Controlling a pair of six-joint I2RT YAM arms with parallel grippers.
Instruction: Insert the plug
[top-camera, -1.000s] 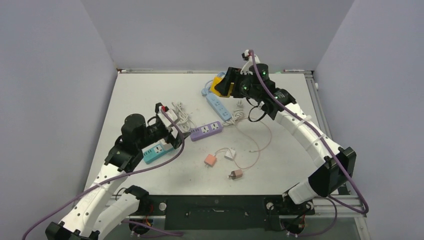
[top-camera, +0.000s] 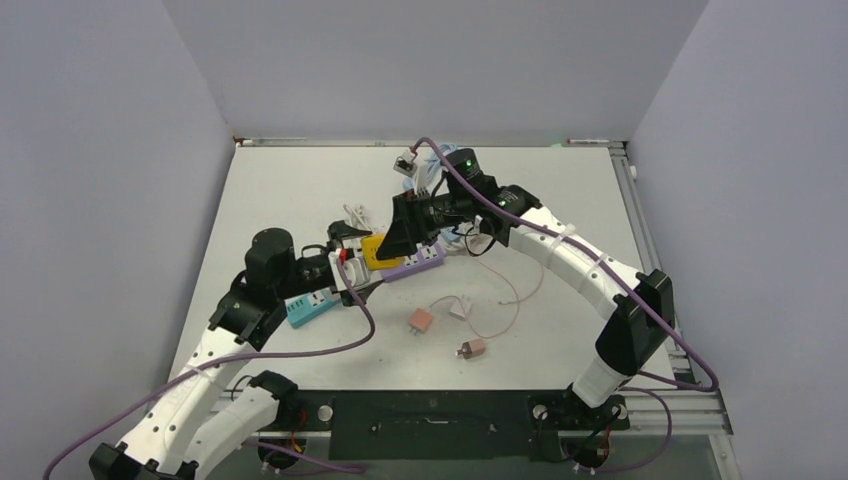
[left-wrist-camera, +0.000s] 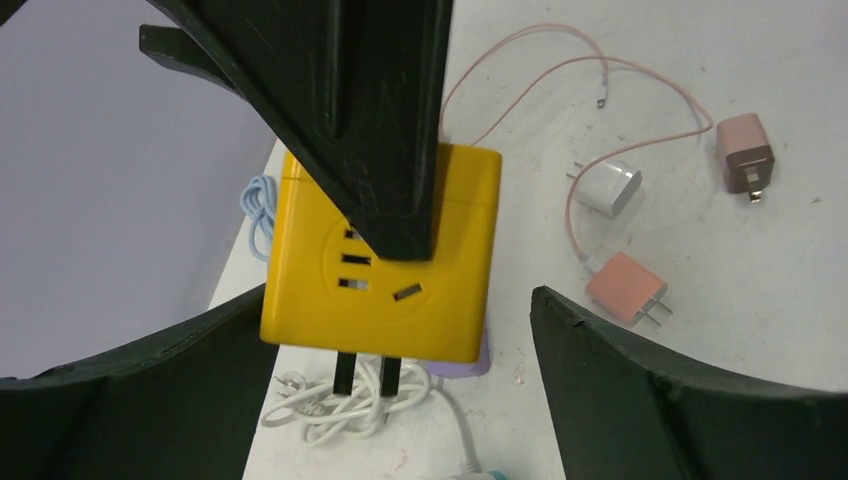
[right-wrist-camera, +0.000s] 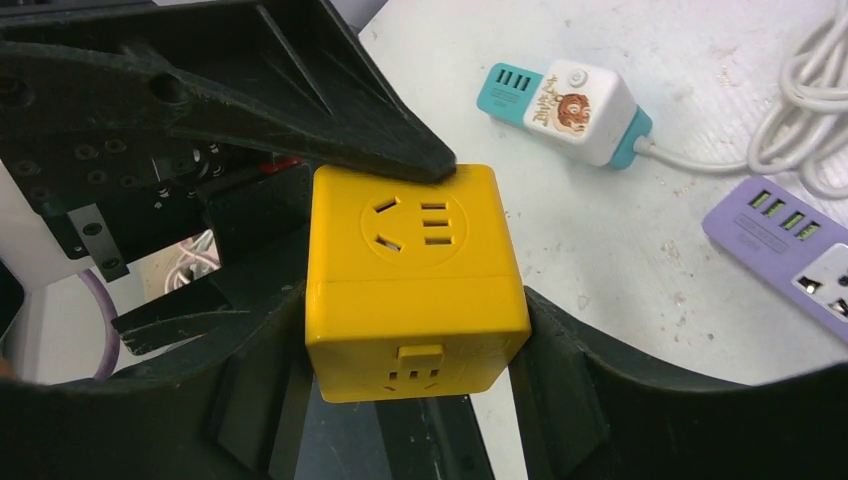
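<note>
My right gripper is shut on a yellow cube socket (right-wrist-camera: 418, 240), held above the table. My left gripper stands open around the cube's near side; in the left wrist view the yellow cube (left-wrist-camera: 380, 290) sits between and beyond its fingers, with no clear contact. On the table are a pink charger (left-wrist-camera: 622, 286), a white charger (left-wrist-camera: 607, 186) and a brown-pink charger (left-wrist-camera: 742, 152), all with prongs exposed.
A teal power strip (top-camera: 310, 306), a purple strip (right-wrist-camera: 768, 245) and coiled white cables (right-wrist-camera: 815, 110) lie below the grippers. Pink cable crosses the table's middle. The table (top-camera: 560, 360) is clear at the front right.
My right arm has brought the yellow cube down-left in the top view, toward my left gripper, which has turned and opened toward it.
</note>
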